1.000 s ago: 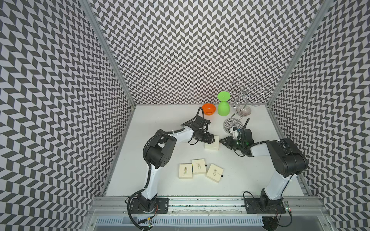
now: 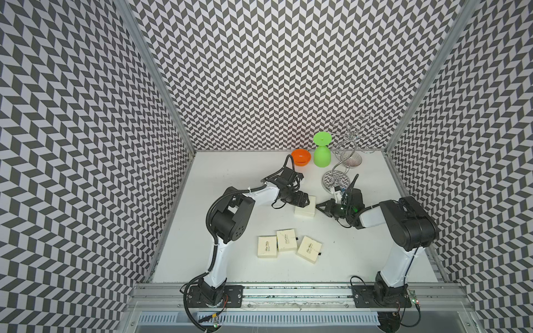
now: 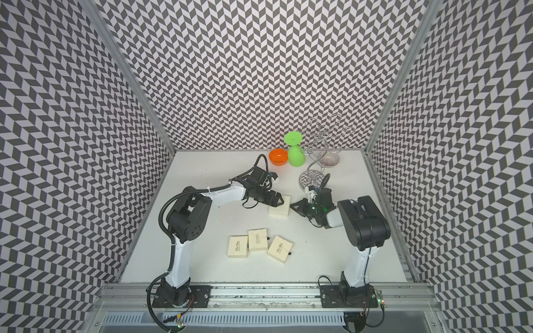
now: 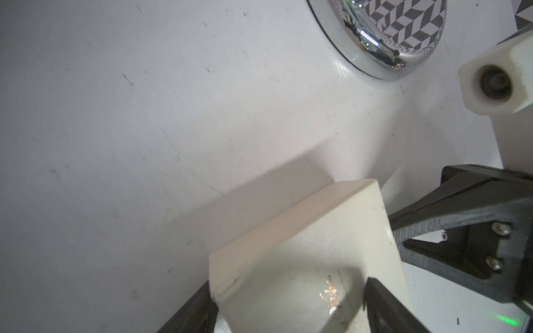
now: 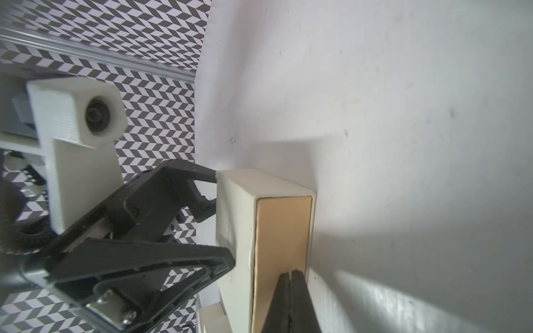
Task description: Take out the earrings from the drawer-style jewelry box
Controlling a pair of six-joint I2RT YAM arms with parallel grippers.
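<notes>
A cream box [image 2: 305,208] with a gold logo stands in mid-table between my grippers. My left gripper has its fingers spaced apart at the box; one is by the left edge, the other overlaps the logo face. Whether they clamp it is hard to tell. My right gripper is shut, its tips together in front of the tan drawer end [image 5: 283,222]. Nothing shows between them, and a pull tab there cannot be seen. The drawer front sits level with the sleeve's rim. No earrings are visible.
Several more cream boxes [image 2: 267,247] lie nearer the front. A chrome stand [image 2: 335,180] is close behind the right gripper. Behind are a green hourglass-shaped object [image 2: 322,152] and an orange bowl [image 2: 301,157]. The table's left side is clear.
The right arm has shifted slightly left, its gripper still beside the box's right end. The left arm and the box look unmoved.
</notes>
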